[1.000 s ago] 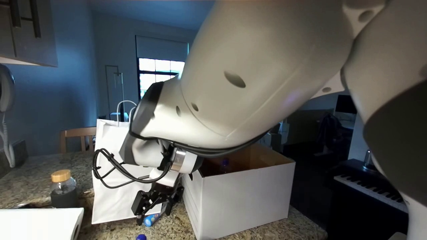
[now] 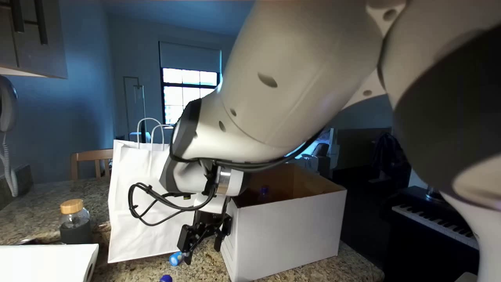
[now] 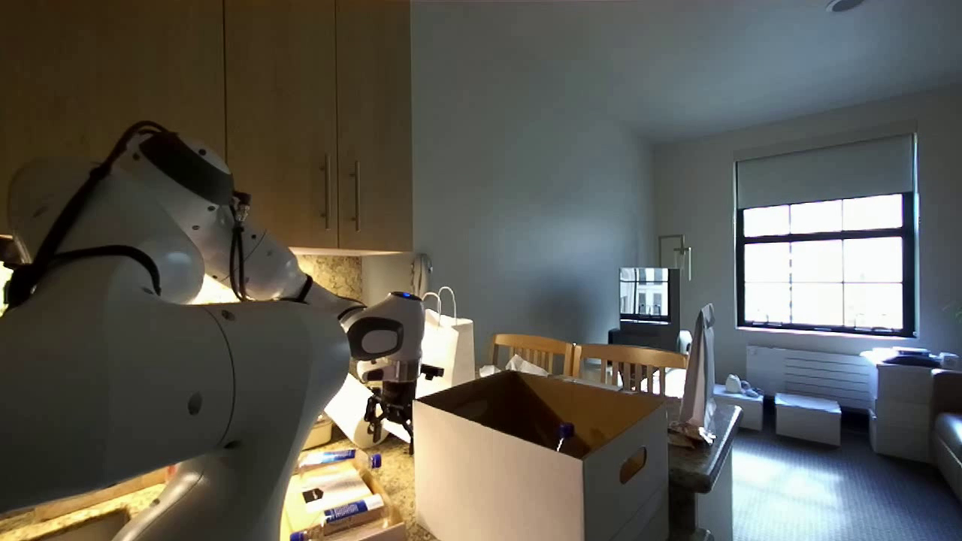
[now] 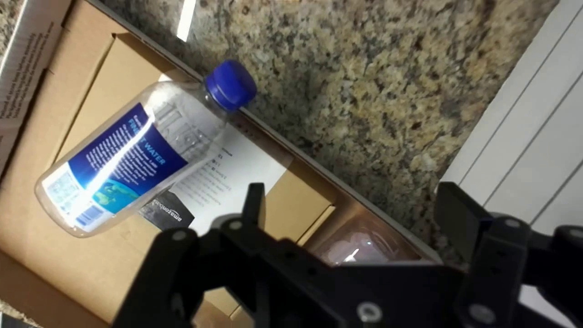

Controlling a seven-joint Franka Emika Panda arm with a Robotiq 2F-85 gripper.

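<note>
My gripper is open with nothing between its fingers, above the counter between a shallow cardboard tray (image 4: 377, 210) and a tall white box (image 3: 496, 460). In the wrist view a clear water bottle (image 4: 136, 145) with a blue label and blue cap lies in the tray, its cap over the rim, to the left of my fingers. Exterior view 2 shows two bottles in the tray, one farther back (image 3: 329, 458) and one nearer (image 3: 353, 510). Inside the tall box stands another blue-capped bottle (image 3: 564, 434), mostly hidden by the walls.
A white paper bag (image 2: 136, 202) stands behind the gripper. A jar with a wooden lid (image 2: 74, 221) and a white box (image 2: 44, 263) are at the left. The tall box's near wall rises close beside my gripper. Speckled counter (image 4: 371, 82) shows between tray and box.
In exterior view 1 my gripper has shifted right, closer to the tall white box, and slightly upward. The boxes, bag and jar have stayed in place.
</note>
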